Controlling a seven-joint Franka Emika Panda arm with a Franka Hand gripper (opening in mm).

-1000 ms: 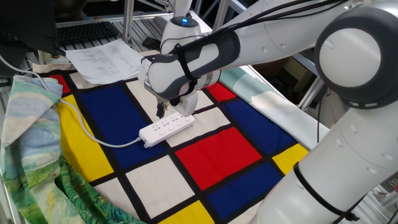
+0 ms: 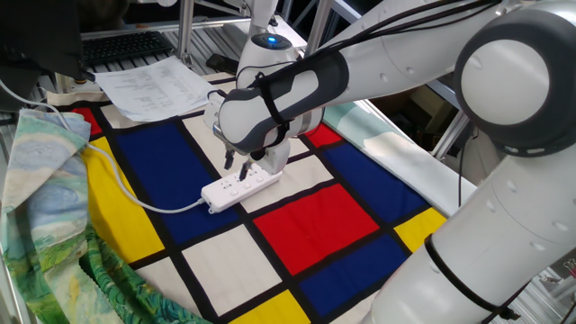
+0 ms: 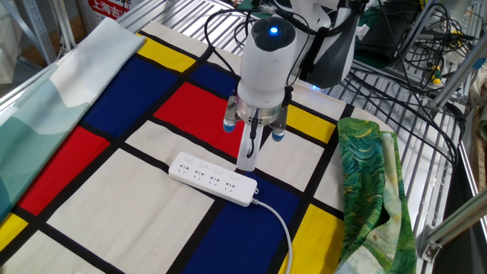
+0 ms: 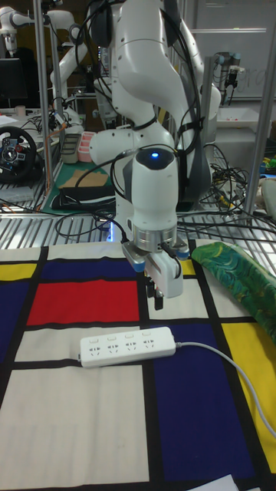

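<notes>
A white power strip with several sockets and switches lies flat on the patterned cloth. Its white cable leaves from one end, on the right in exterior views 2 and 3. The gripper hangs over the strip's far side in exterior view 1, its two dark fingers apart with nothing visible between them. From exterior view 3, the dark fingertips appear behind and above the strip, with a visible space separating them from it. Part of the fingers is hidden behind the white hand body in exterior view 2.
A green-blue painted cloth lies along one edge, and a pale green cloth along the opposite one. Printed paper and a keyboard are at the back in exterior view 1. The cloth around the strip is otherwise clear.
My wrist has shifted slightly right in exterior view 1. Two separate fingers show now, where they overlapped before. The power strip has not moved.
</notes>
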